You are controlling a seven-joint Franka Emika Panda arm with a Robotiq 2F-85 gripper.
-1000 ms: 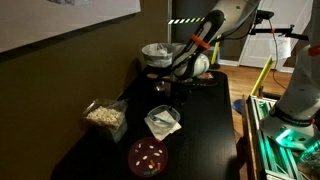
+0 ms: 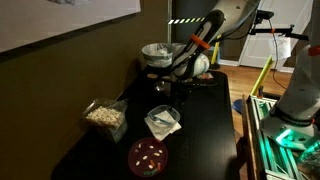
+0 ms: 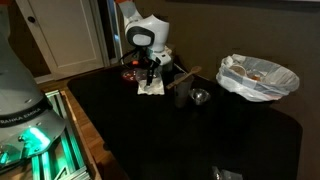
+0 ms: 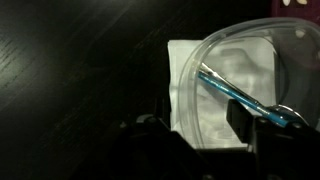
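Observation:
A clear plastic bowl sits on a white napkin in the wrist view. Inside it lies a spoon with a shiny blue handle, its metal end toward the right. My gripper is open above the bowl's near left rim, one dark finger to the left of that rim and the other over the bowl's inside. Whether either finger touches the bowl cannot be told. In exterior view 1 the gripper hangs just behind the bowl; nothing shows held.
A red plate with small pieces lies in front of the bowl. A container of pale bits stands left. Behind are a white-lined basket, a metal cup, a black holder and a wooden utensil. Much of the black table is clear.

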